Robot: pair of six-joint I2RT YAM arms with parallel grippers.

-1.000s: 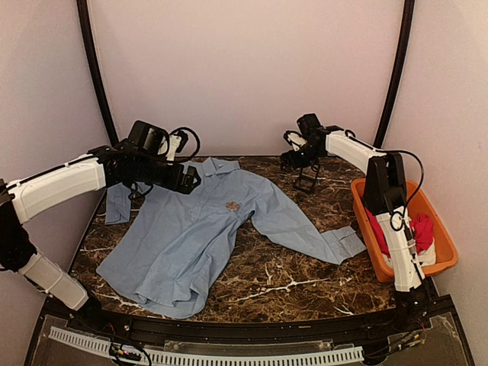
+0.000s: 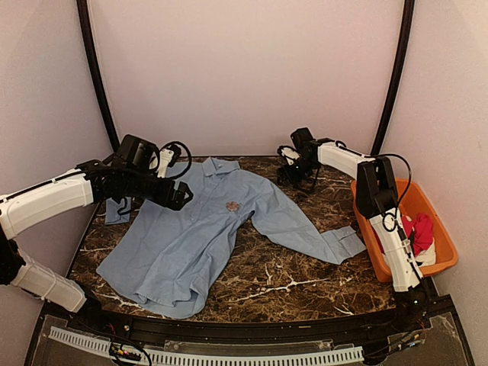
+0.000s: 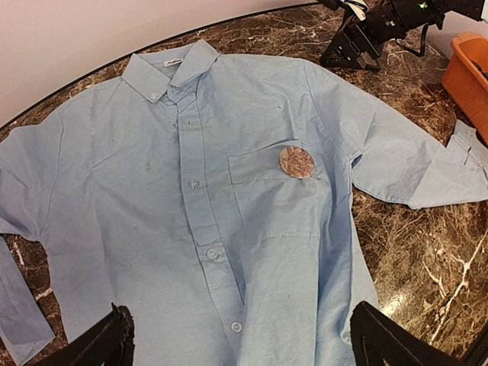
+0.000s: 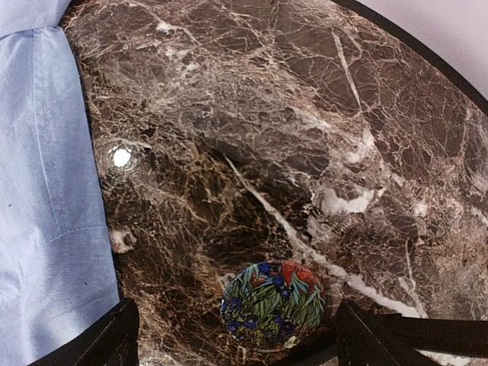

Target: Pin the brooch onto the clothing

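A light blue button-up shirt [image 2: 191, 244] lies spread on the table. On its chest pocket sits a round coppery disc [image 3: 296, 162], seen also in the top view. In the right wrist view, a round brooch [image 4: 273, 305] with a blue, green and red floral face shows between the fingers of my right gripper, which stand apart on either side of it without visible contact. My left gripper is open above the shirt, with only cloth in sight below it. The pin on the brooch's back is hidden.
An orange bin [image 2: 444, 248] holding red and white cloth stands at the right edge. A dark bar [image 4: 442, 335] lies beside the brooch. Bare dark marble tabletop [image 2: 297, 286] extends below the outstretched sleeve. A pale wall rises behind the table.
My right gripper has come down towards the tabletop at the back, its arm shifting slightly left. The left arm has drawn back a little to the left. The shirt lies unchanged.
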